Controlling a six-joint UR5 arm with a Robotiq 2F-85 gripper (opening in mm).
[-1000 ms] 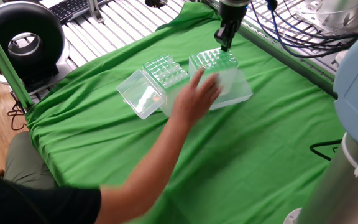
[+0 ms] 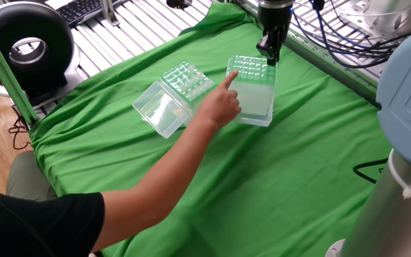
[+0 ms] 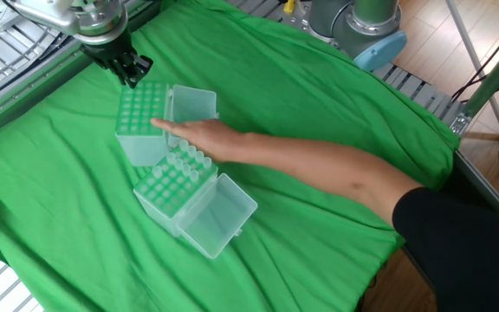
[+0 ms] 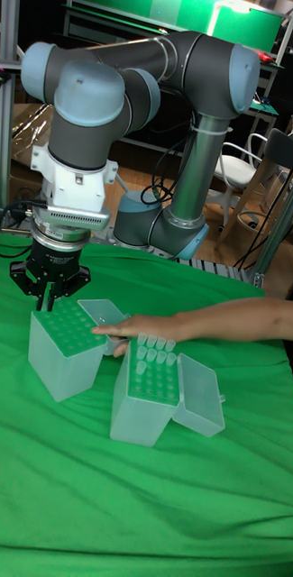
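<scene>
My gripper (image 4: 47, 298) points down over the far corner of a translucent box with a green grid top (image 4: 56, 327). Its fingertips are close together, with nothing visible between them. They look just above or at that grid; contact is unclear. The grid of this box (image 3: 143, 108) shows no tubes standing in it, and its clear lid (image 3: 194, 104) hangs open. Beside it stands a second box with a green grid (image 3: 173, 192), with several clear tubes (image 4: 157, 343) in part of its holes. Its lid (image 3: 218, 217) is open too.
A person's hand (image 2: 220, 107) reaches across the cloth between the boxes, a finger on the first box's grid. The forearm (image 3: 319, 165) blocks one side. Green cloth (image 2: 305, 178) lies bare around the boxes. Cables (image 2: 348, 50) lie behind the gripper.
The first box has turned in exterior view 1, with the person's hand at it. The second box stays nearly put.
</scene>
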